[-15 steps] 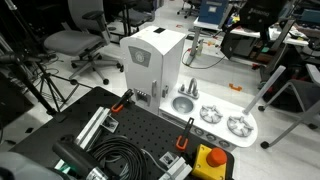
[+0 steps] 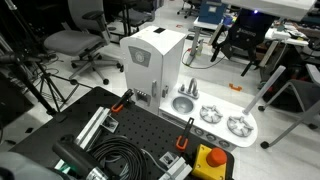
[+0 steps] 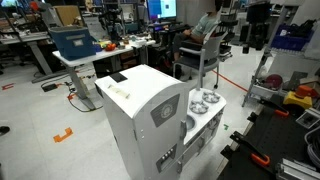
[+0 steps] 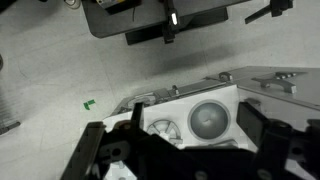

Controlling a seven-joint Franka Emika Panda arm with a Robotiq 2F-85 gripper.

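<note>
A white toy kitchen stands at the far side of the black table, with a tall cabinet [image 2: 140, 62], a round sink basin [image 2: 183, 105] under a grey faucet [image 2: 192, 88], and two burners [image 2: 210, 114] to the right. My gripper [image 2: 231, 62] hangs in the air beyond and above the counter, clear of it. Its black fingers [image 4: 258, 130] stand wide apart in the wrist view, so it is open. Nothing shows between them except part of the white counter, including a round basin [image 4: 209, 120] below.
The cabinet is the tallest obstacle beside the counter. On the black table [image 2: 150, 132] lie coiled black cables [image 2: 120, 157], orange-handled clamps [image 2: 185, 137] and a yellow box with a red button [image 2: 216, 157]. The counter holds no loose objects that I can make out.
My gripper has come down and somewhat to the left in exterior view 1. The toy kitchen and the things on the table have stayed put.
</note>
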